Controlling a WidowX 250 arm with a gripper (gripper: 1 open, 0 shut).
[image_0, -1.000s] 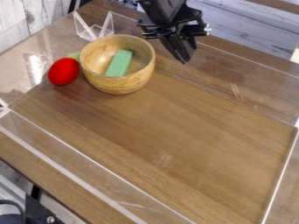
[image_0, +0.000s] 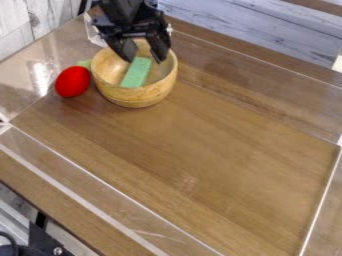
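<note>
My gripper (image_0: 138, 48), dark and standing open, is over a wooden bowl (image_0: 132, 95) at the upper left, its fingers reaching down around the bowl's back part. A green block (image_0: 135, 73) lies inside the bowl. A red round object (image_0: 74, 81) with a green top sits on the table just left of the bowl.
The wooden table (image_0: 214, 160) is clear to the right and in front. A pale slatted wall (image_0: 281, 25) runs behind it, and a dark object is cut off at the lower left corner.
My gripper has moved left and down, from the table's back right of the bowl to over the bowl itself. The bowl and red object look unmoved.
</note>
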